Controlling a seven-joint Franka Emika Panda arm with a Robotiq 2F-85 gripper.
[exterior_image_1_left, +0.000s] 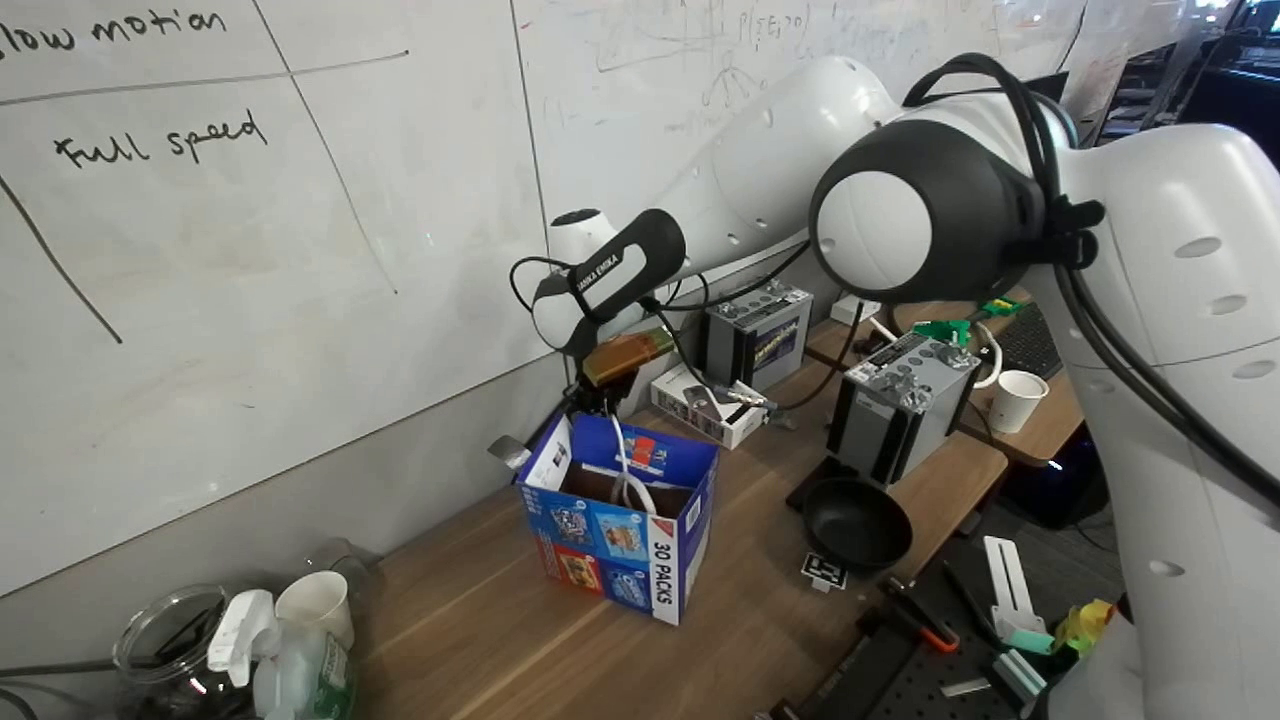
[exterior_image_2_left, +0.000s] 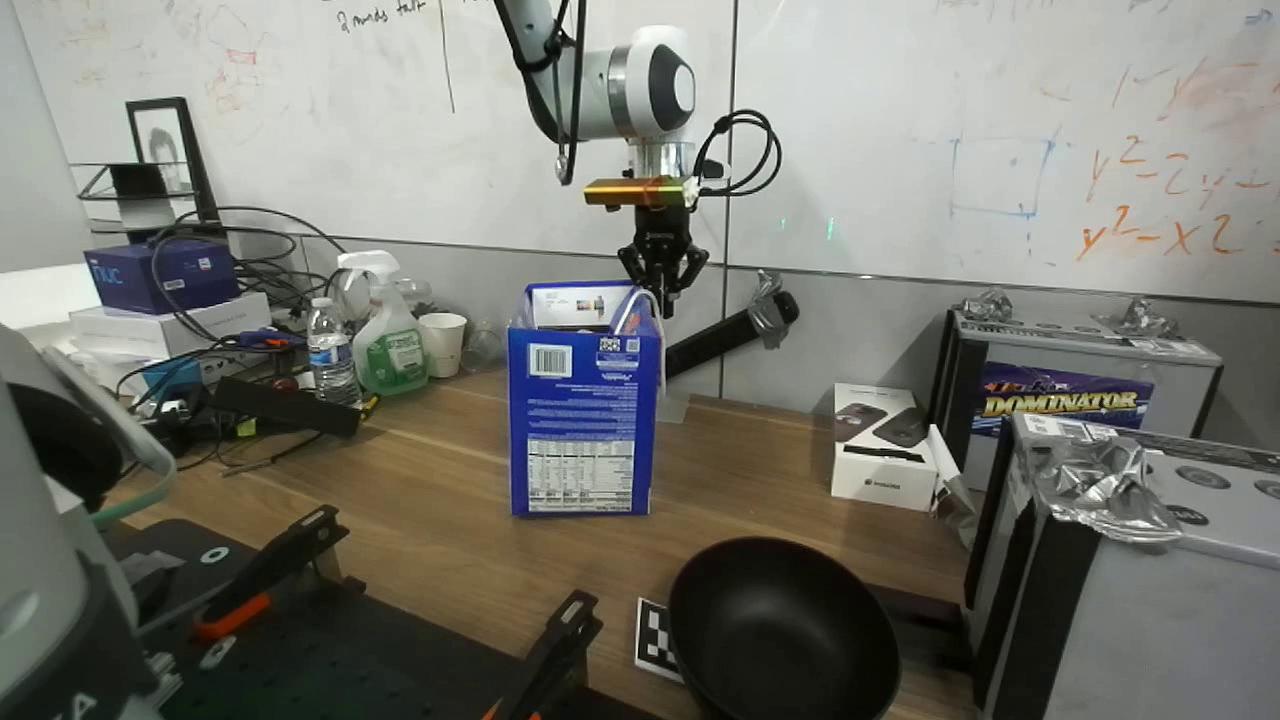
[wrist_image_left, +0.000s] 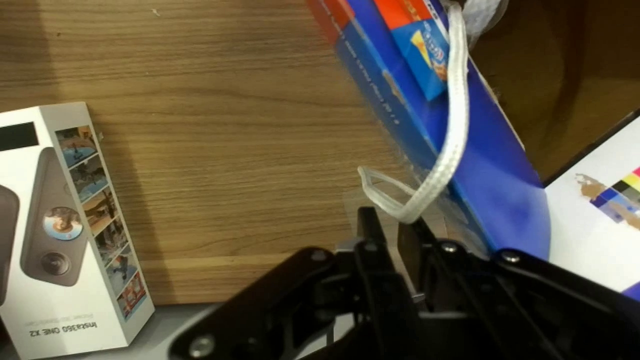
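A blue snack box (exterior_image_1_left: 618, 546), open at the top, stands on the table near the whiteboard wall. A white cord (wrist_image_left: 453, 132) rises out of it and bends over its rim. At this bend, my gripper is closed on the cord, with the tips just outside the box wall in the wrist view. From the front, the gripper (exterior_image_2_left: 663, 294) hangs pointing down over the box's right rear edge. The cord's lower part is hidden inside the box.
A white camera box (exterior_image_2_left: 884, 450) lies to the right, with grey batteries (exterior_image_2_left: 1116, 564) beyond it. A black pan (exterior_image_2_left: 780, 630) sits in front. Spray bottle (exterior_image_2_left: 390, 336) and paper cup (exterior_image_2_left: 443, 344) stand left. Bare wood surrounds the blue box.
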